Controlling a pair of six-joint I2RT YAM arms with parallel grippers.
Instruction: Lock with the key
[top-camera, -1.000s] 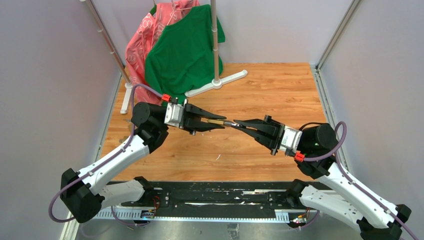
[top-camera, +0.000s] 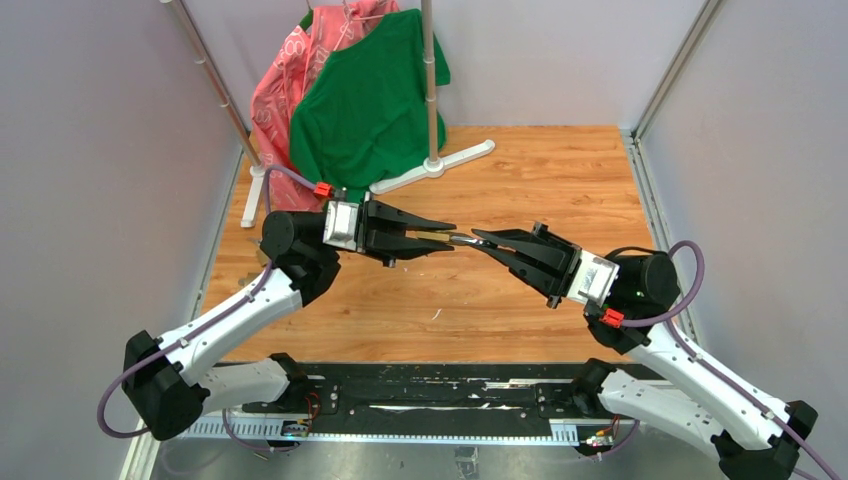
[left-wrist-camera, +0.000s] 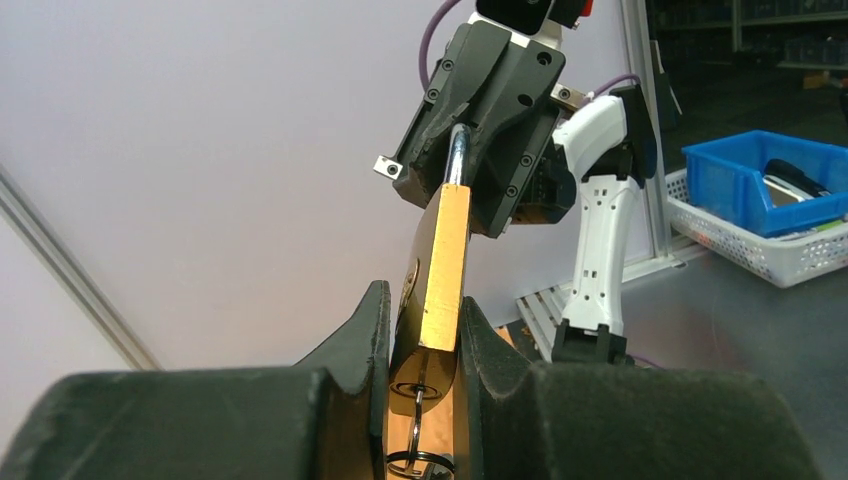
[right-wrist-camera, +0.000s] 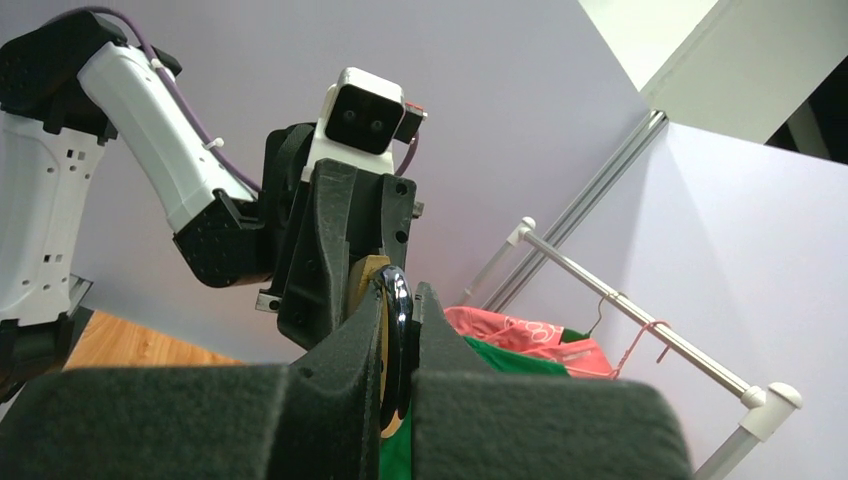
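Observation:
Between the two arms, a brass padlock (left-wrist-camera: 443, 270) is held in the air. My left gripper (top-camera: 452, 238) is shut on its body, one finger on either side in the left wrist view. The steel shackle (left-wrist-camera: 457, 155) points at the other arm; my right gripper is shut on the shackle (right-wrist-camera: 396, 310). From the keyhole end of the lock, a key (left-wrist-camera: 418, 420) with a wire ring (left-wrist-camera: 420, 462) hangs between the left fingers. Whether the shackle is fully seated in the body cannot be told.
The wooden table (top-camera: 500, 320) is mostly clear beneath the arms. A garment rack with a green shirt (top-camera: 370, 110) and a pink garment (top-camera: 275, 100) stands at the back left. Off to the side, a white basket (left-wrist-camera: 780, 262) holds a blue bin (left-wrist-camera: 730, 180).
Both grippers have shifted slightly with the padlock held between them, the right one a little to the right. Each keeps its hold.

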